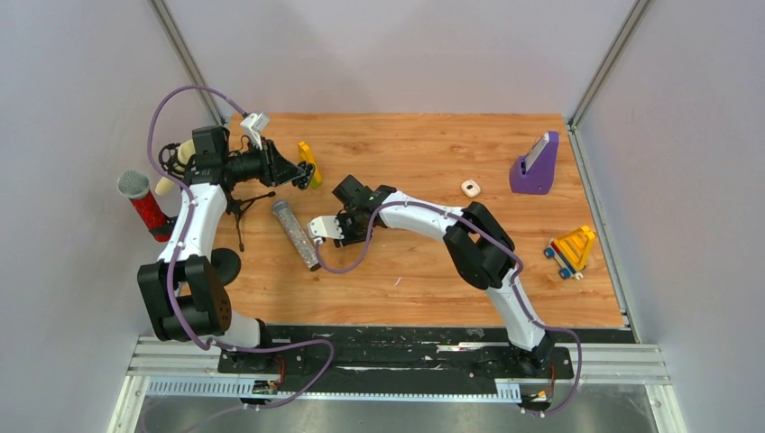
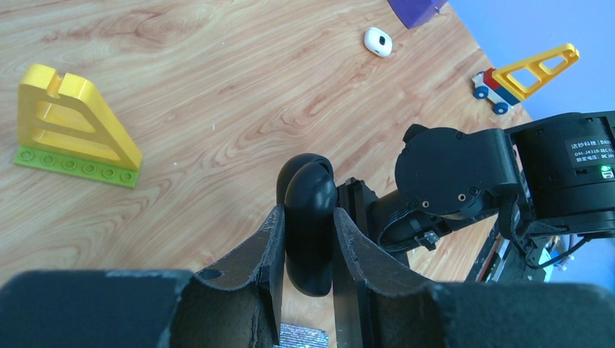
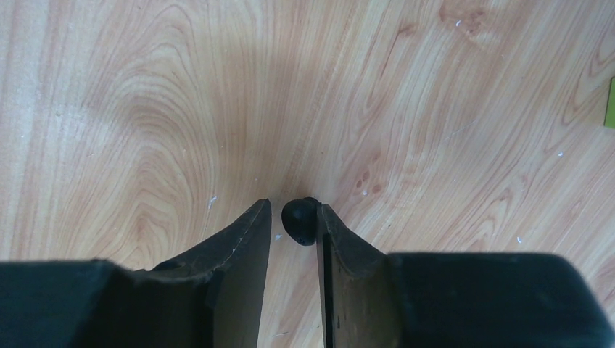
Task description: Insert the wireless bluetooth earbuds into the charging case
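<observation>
My left gripper is shut on the black charging case (image 2: 309, 239), held up over the table's left back area. My right gripper is low over the wood at the middle left. A small black earbud (image 3: 298, 220) lies between its part-open fingers, right beside the right finger; whether it is gripped I cannot tell. A white object (image 1: 470, 188) lies apart on the right half of the table (image 1: 424, 144).
A yellow-green toy piece (image 2: 80, 123) stands near my left gripper. A silver microphone (image 1: 293, 230) lies between the arms. A purple stand (image 1: 529, 173) and toy truck (image 1: 566, 253) are at the right. The back middle is clear.
</observation>
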